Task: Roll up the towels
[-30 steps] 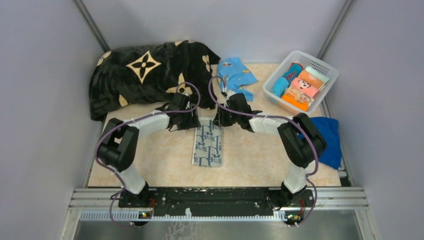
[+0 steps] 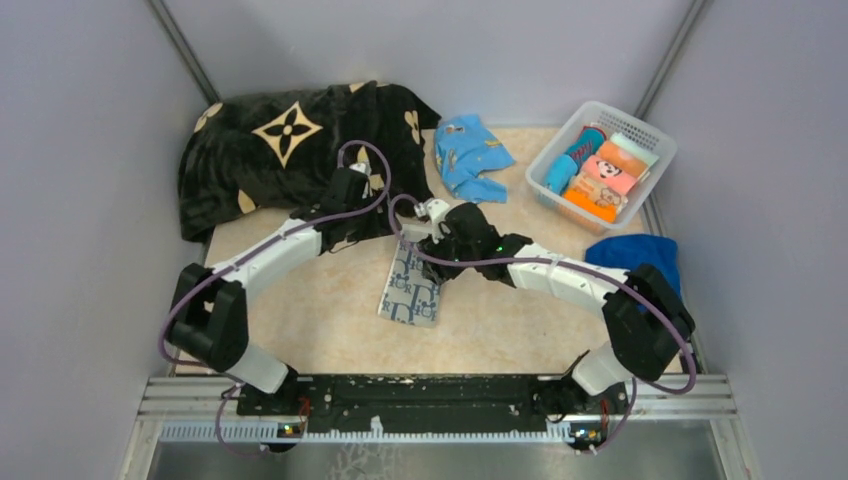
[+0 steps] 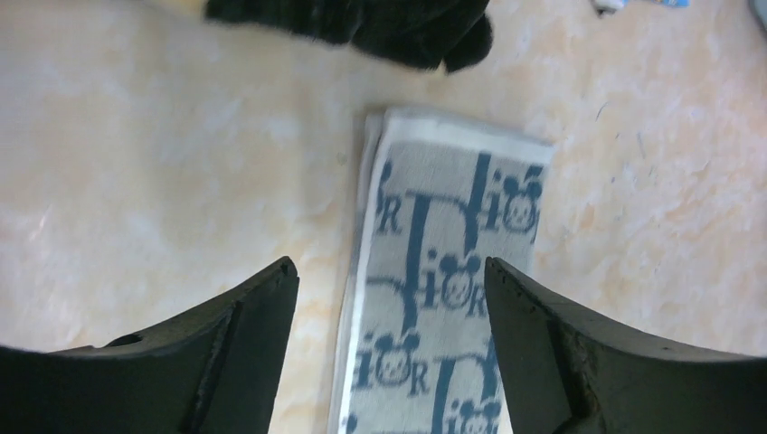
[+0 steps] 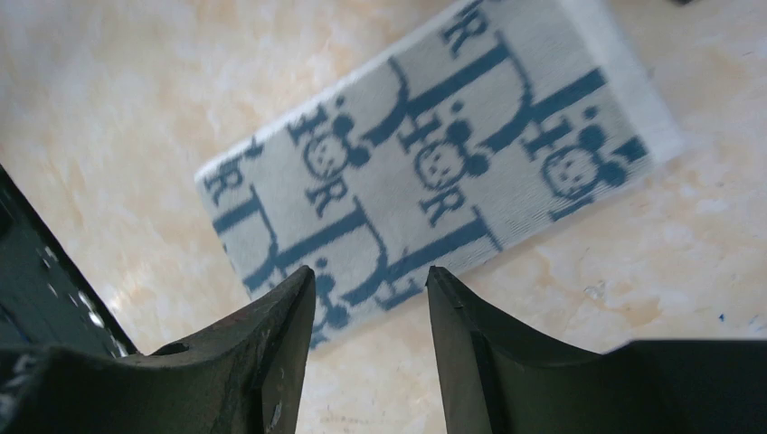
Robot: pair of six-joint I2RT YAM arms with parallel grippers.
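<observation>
The folded grey towel (image 2: 408,290) with dark blue lettering and cartoon faces lies flat in the middle of the table, slightly slanted. My left gripper is open left of its far part, and nothing is held between its fingers. In the right wrist view, the near part of the towel (image 4: 362,181) lies beyond my right gripper, which is open and empty. From above, the right arm covers part of the towel's right side. The pale far edge of the towel (image 3: 470,134) looks flat.
A black blanket (image 2: 285,160) with tan motifs is heaped at the back left. A light blue cloth (image 2: 468,155) lies to its right. The white basket (image 2: 655,145) at the back right holds several rolled towels. A dark blue cloth (image 2: 640,252) sits below it. The front table area is clear.
The towel has turned from straight to slightly slanted, its near end shifting left. Since about a second ago, my left gripper has moved left off its far corner, and my right gripper has come over its right side.
</observation>
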